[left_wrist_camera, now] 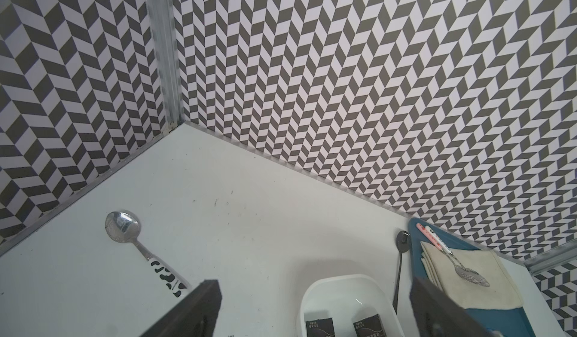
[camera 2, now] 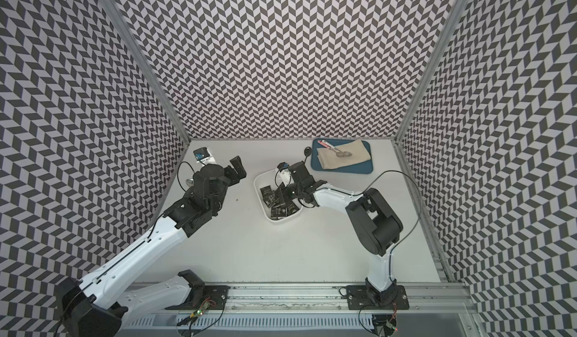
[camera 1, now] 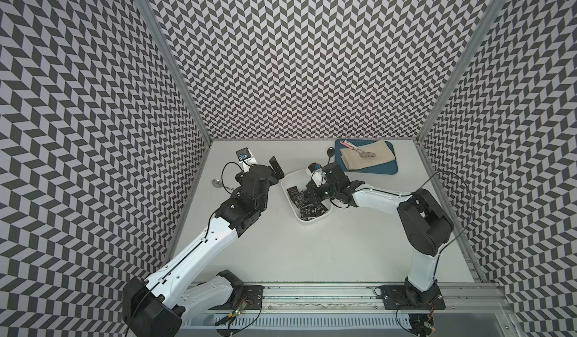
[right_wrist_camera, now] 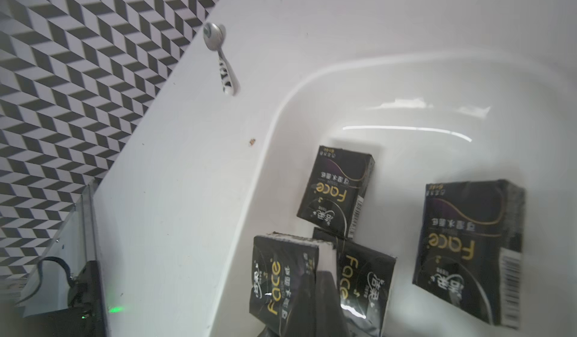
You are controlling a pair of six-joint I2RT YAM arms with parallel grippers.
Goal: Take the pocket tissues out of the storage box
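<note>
Several black pocket tissue packs, such as one standing apart (right_wrist_camera: pixel 459 246), lie in the white storage box (right_wrist_camera: pixel 243 240). My right gripper is down inside the box, fingers together. Its tips overlap the edge of a pack (right_wrist_camera: pixel 279 280) resting on others in the right wrist view; nothing shows between them, and I cannot tell whether they touch it. Another pack (right_wrist_camera: pixel 337 188) lies flat just beyond. Left of the box, my left gripper hangs above the table, its fingers wide apart and empty.
A blue mat (camera 1: pixel 387 167) with a folded beige cloth (camera 1: pixel 384 153) and a spoon (camera 1: pixel 359 150) lies back right. A dark spoon (left_wrist_camera: pixel 401 252) lies beside it, and a spoon with a patterned handle (left_wrist_camera: pixel 135 233) at the left. The front of the table is clear.
</note>
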